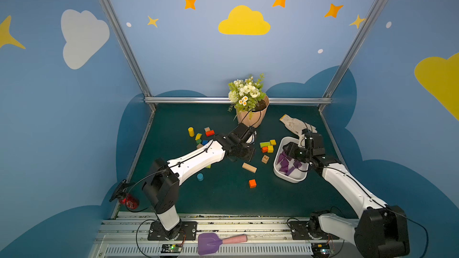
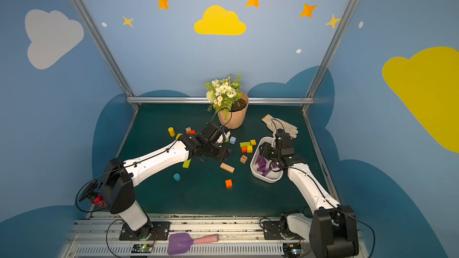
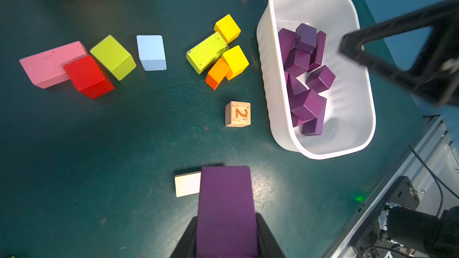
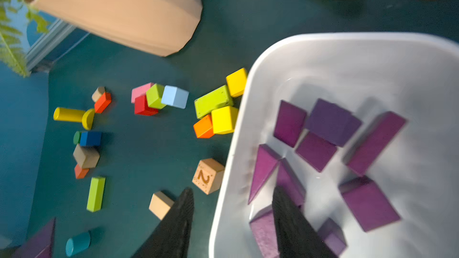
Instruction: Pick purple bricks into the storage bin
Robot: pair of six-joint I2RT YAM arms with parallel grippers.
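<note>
My left gripper is shut on a purple brick (image 3: pixel 227 200), held over the middle of the table, left of the white storage bin (image 3: pixel 272 105). Several purple bricks (image 4: pixel 365 203) lie inside the bin. Over the bin, toward its left side, my right gripper stands open, its fingertips blurred, with nothing seen between them.
Loose coloured bricks (image 4: pixel 212 100) and a wooden numbered cube (image 3: pixel 237 113) lie left of the bin. A flower pot (image 1: pixel 251 117) stands at the back, a glove (image 1: pixel 291 124) behind the bin. The front centre is fairly clear around an orange cube (image 1: pixel 252 183).
</note>
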